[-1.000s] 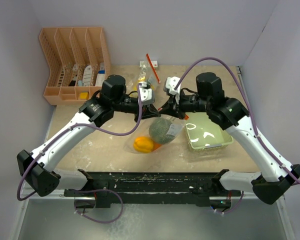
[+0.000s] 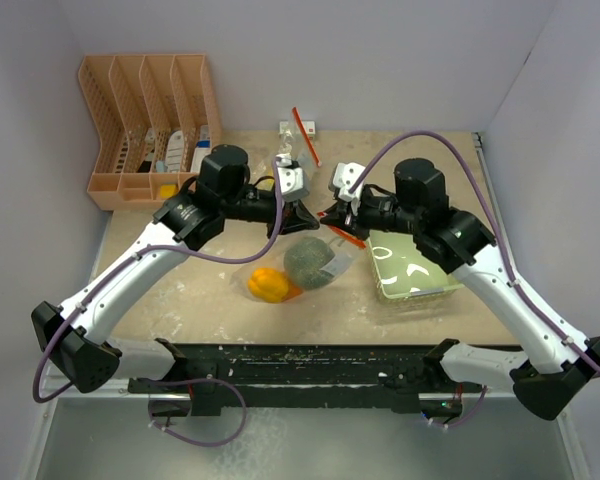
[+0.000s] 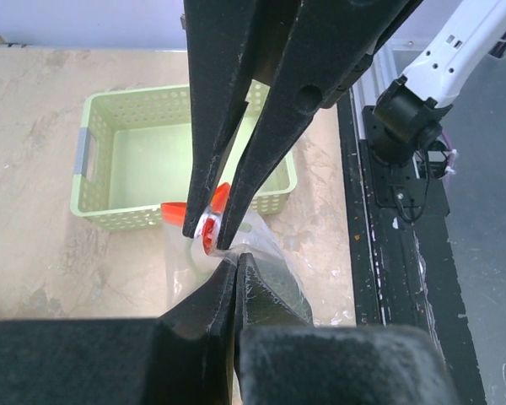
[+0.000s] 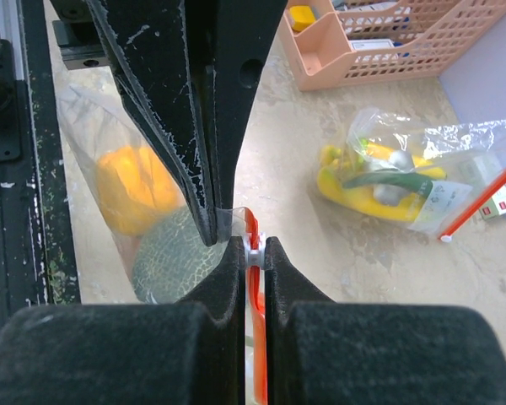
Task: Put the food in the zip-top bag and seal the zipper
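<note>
A clear bag [image 2: 310, 265] holding yellow food [image 4: 135, 190] and a grey-green item [image 4: 173, 261] hangs in the middle, its red zipper [image 4: 259, 337] at the top. My right gripper is shut on the zipper end, with a small white piece between its tips. My left gripper is shut just beside it, nothing visible between its fingers. In the left wrist view the right gripper's fingertips stand just above the left's, round the red and white zipper.
A green basket [image 2: 410, 285] is at the right, a peach organizer [image 2: 120, 200] at back left. Another bag with yellow items [image 4: 363, 190] and a red zipper lies at the back. Bare tabletop is at front left.
The bag and its contents have shifted slightly left, and the right arm has lowered a little in the top view. More of the red zipper now shows beside the right gripper.
</note>
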